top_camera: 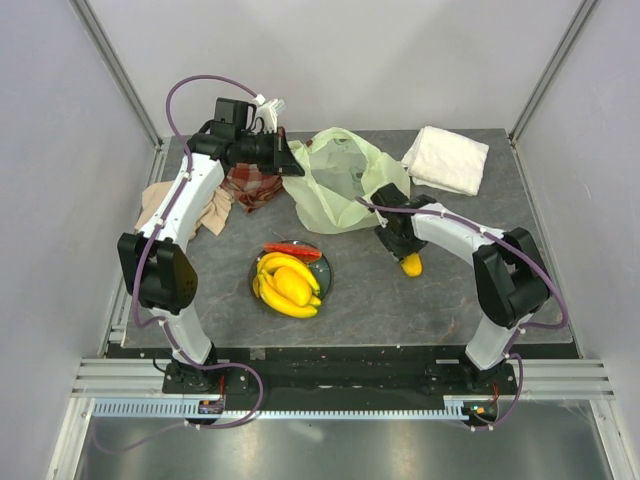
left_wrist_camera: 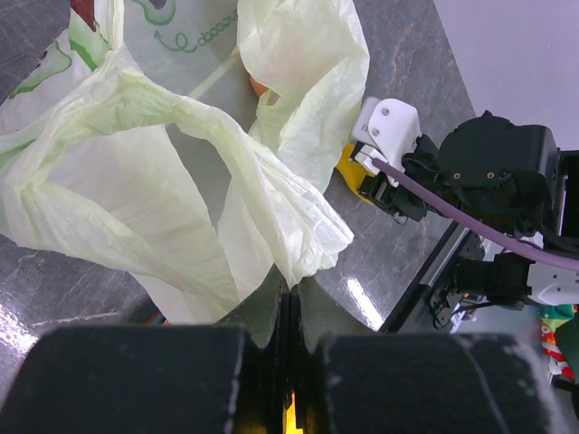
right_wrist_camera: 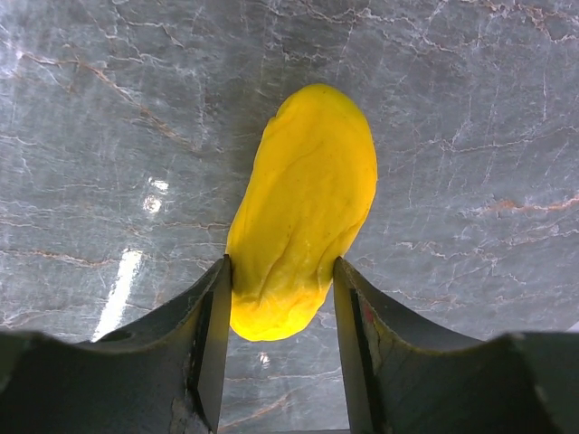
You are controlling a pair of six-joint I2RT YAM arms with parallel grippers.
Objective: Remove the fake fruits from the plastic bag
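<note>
A pale green-white plastic bag [top_camera: 322, 212] stands with its mouth spread at the back middle of the table. My left gripper is shut on the bag's rim, whose gathered film runs to its fingertips. In the right wrist view, a yellow mango-like fruit [right_wrist_camera: 303, 203] is between the fingers of my right gripper, which touch it on both sides near its lower end. From above, this fruit [top_camera: 411, 265] shows at the table, right of the bag's front. A small orange patch [left_wrist_camera: 258, 86] shows behind the bag's film; the rest of the inside is partly hidden.
A dark plate [top_camera: 327, 272] at centre left bears yellow bananas [top_camera: 288, 308], a yellow mango [top_camera: 292, 285] and a red item [top_camera: 293, 251]. A white towel [top_camera: 446, 160] lies back right, brown cloths [top_camera: 250, 186] back left. The front right table is bare.
</note>
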